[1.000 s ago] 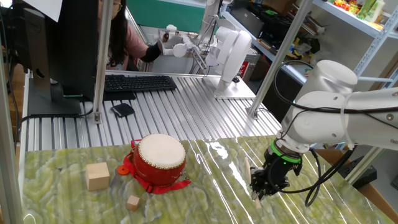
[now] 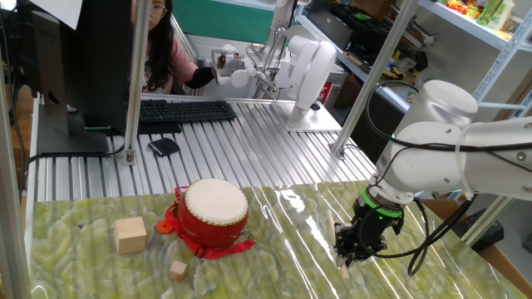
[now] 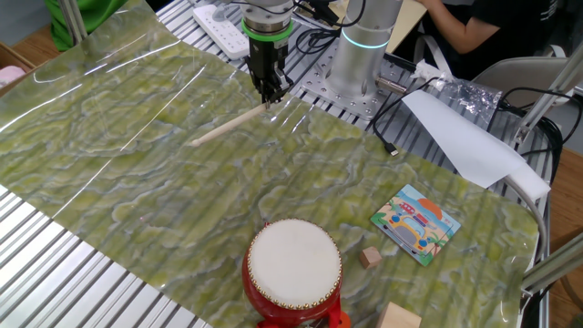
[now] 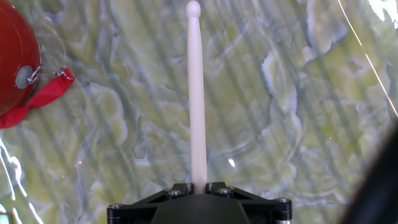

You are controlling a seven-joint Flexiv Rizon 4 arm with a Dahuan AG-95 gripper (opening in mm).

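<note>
A pale wooden drumstick (image 4: 196, 93) runs straight out from between the fingers of my gripper, which is shut on its rear end. Its round tip points away from the gripper in the wrist view. In exterior view 2 the drumstick (image 3: 228, 126) extends to the left of the gripper (image 3: 268, 102), close above the green cloth; whether it touches the cloth, I cannot tell. A red drum (image 2: 214, 218) with a cream top stands on the cloth, well apart from the gripper (image 2: 345, 256). Part of the drum (image 4: 15, 59) shows at the wrist view's left edge.
Near the drum are a larger wooden block (image 2: 130, 236) and a small wooden cube (image 3: 370, 257). A picture card (image 3: 416, 224) lies flat beyond the cube. Much of the patterned cloth (image 3: 118, 173) is bare. Behind it sit a keyboard (image 2: 188, 111) and a metal post (image 2: 138, 83).
The arm, gripper, drum and blocks look the same as before. Only the person in the background has shifted slightly, along with the white device at their hand.
</note>
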